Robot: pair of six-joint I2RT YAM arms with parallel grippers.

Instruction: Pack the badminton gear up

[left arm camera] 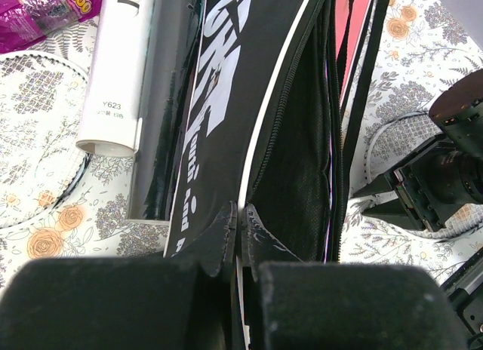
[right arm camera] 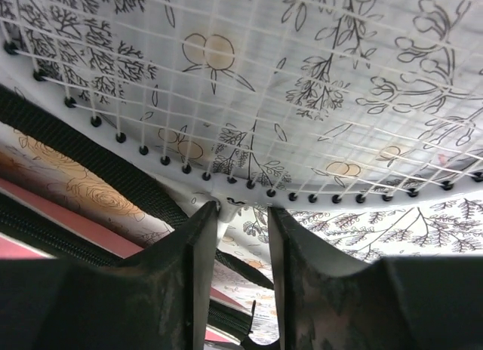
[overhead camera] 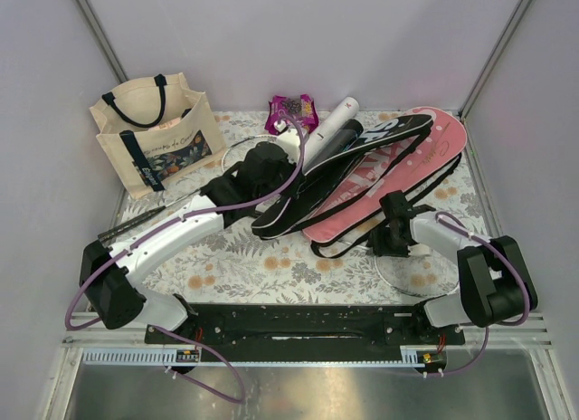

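Observation:
The badminton bag has a black flap (overhead camera: 380,135) raised over its pink body (overhead camera: 443,139). My left gripper is shut on the flap's white-piped edge, holding it up so the bag gapes. A white-framed racket (right arm camera: 332,199) lies on the cloth at the right front. My right gripper is low over the place where its head meets the white shaft (right arm camera: 225,223), with a part-open gap between the fingers. The shaft lies between or just under the fingertips; exact contact cannot be told. The racket's handle end is hidden.
Behind the flap stand a white shuttle tube (overhead camera: 332,130) and a dark tube (left arm camera: 151,184). A second racket, its handle (overhead camera: 131,224) at left, lies partly under my left arm. A tote bag (overhead camera: 158,135) and a purple packet (overhead camera: 292,112) are at the back.

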